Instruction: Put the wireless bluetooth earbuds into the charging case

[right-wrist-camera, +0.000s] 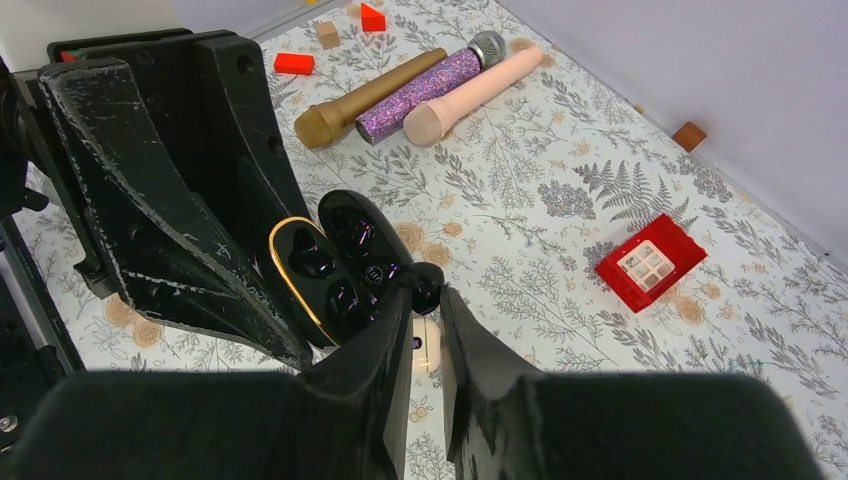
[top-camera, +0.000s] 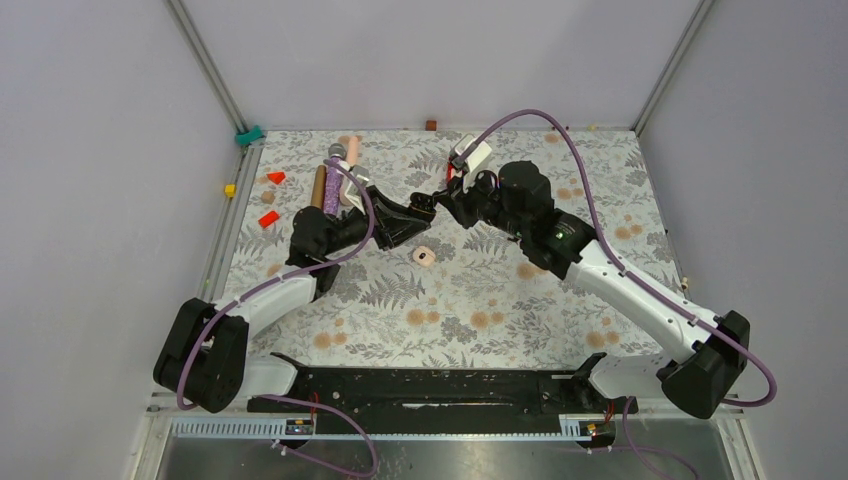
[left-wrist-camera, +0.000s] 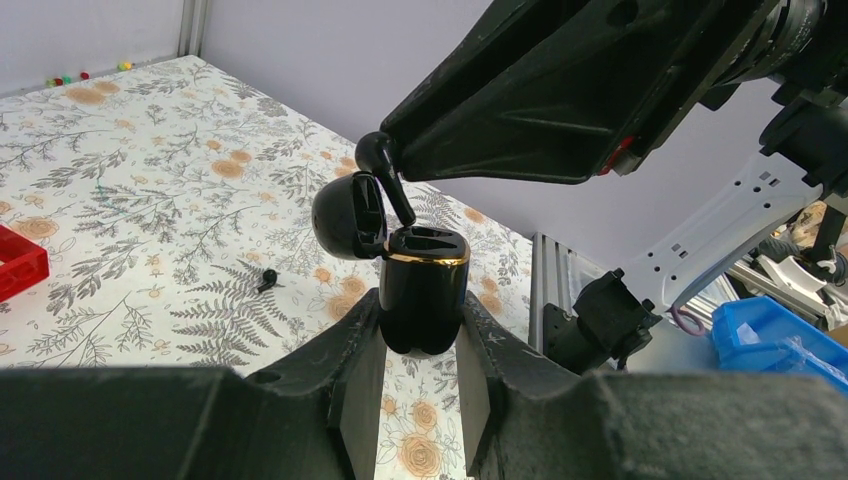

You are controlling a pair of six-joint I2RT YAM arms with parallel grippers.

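Note:
The black charging case with a gold rim is held by my left gripper, shut on it, its lid standing open and two empty-looking glossy wells showing in the right wrist view. My right gripper is shut on a black earbud (right-wrist-camera: 425, 280), which is held by its tip over the case's edge, stem reaching down toward the wells; whether it touches inside cannot be told. In the top view both grippers (top-camera: 425, 210) (top-camera: 448, 200) meet above the middle of the table.
A red box (right-wrist-camera: 650, 262) lies at the back, microphones (right-wrist-camera: 470, 95) and small blocks at the back left. A small black piece (left-wrist-camera: 268, 278) and a white round item (top-camera: 423, 256) lie on the table. The front of the table is clear.

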